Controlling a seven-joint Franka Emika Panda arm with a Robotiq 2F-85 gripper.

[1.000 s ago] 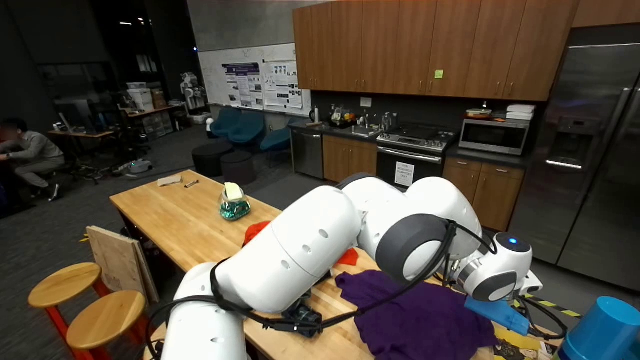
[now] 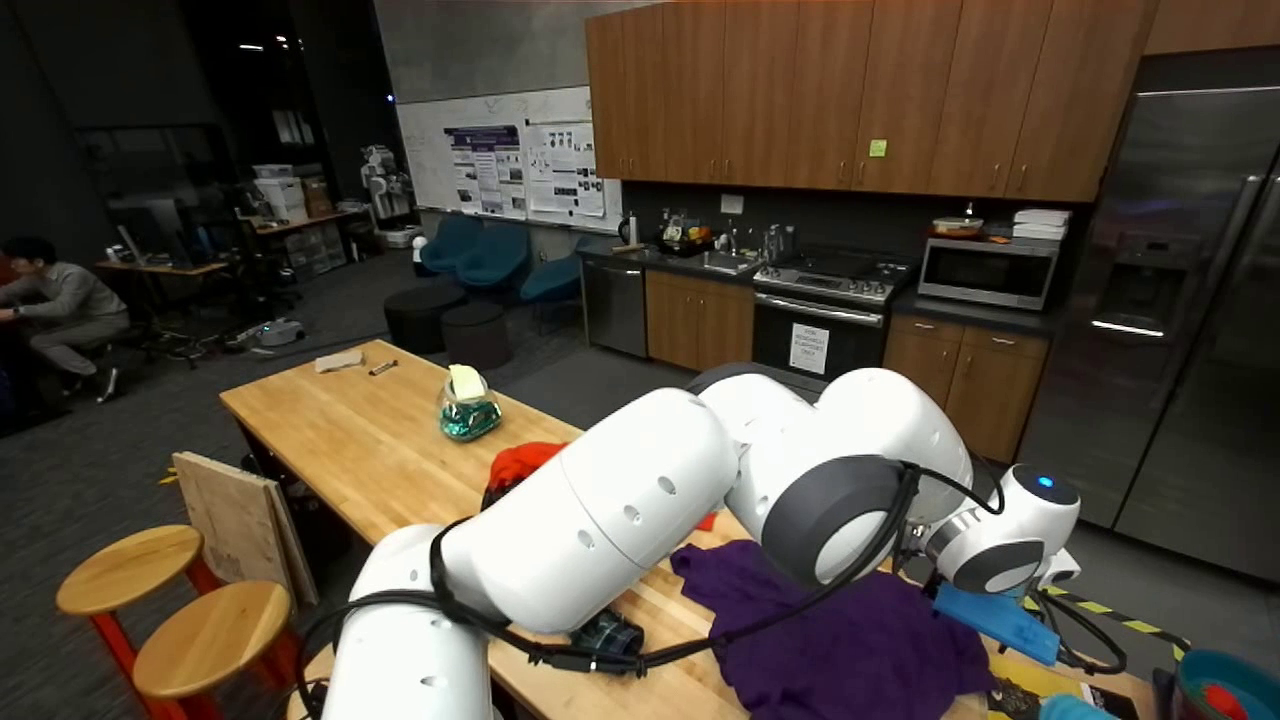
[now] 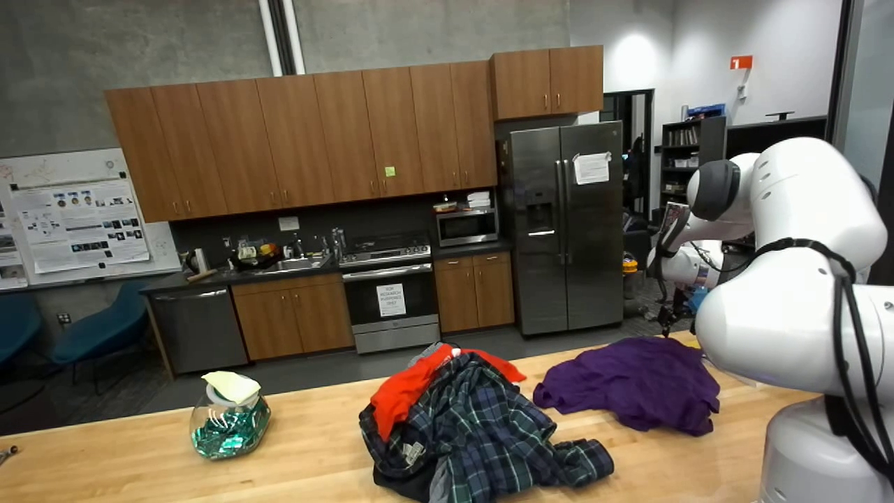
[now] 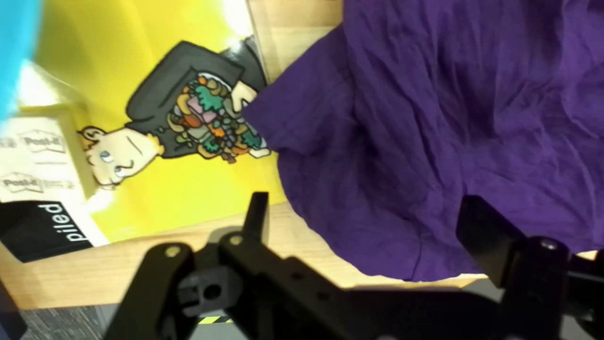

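Note:
A rumpled purple cloth (image 4: 430,141) covers the right side of the wrist view, with its rounded lower edge near the table's edge. My gripper stands open over that edge. The left fingertip shows over bare wood just left of the cloth, while the right one overlaps the cloth. Nothing shows held between the fingers. In exterior view 1 the purple cloth (image 2: 858,636) lies under the arm, and a blue piece (image 2: 998,622) at the wrist hides much of the gripper. From exterior view 2 the purple cloth (image 3: 633,384) appears bunched on the table.
Left of the cloth lies a yellow printed cover (image 4: 187,198) with a Post-it pack (image 4: 39,153) on it. A plaid garment (image 3: 494,427) and a red one (image 3: 411,390) form a pile beside a glass jar (image 3: 230,427). A teal container (image 2: 1236,672) stands at the lower right.
The arm has shifted slightly right in exterior view 1. The tall blue cup has left its place at the lower right, where a teal container with something red inside now shows.

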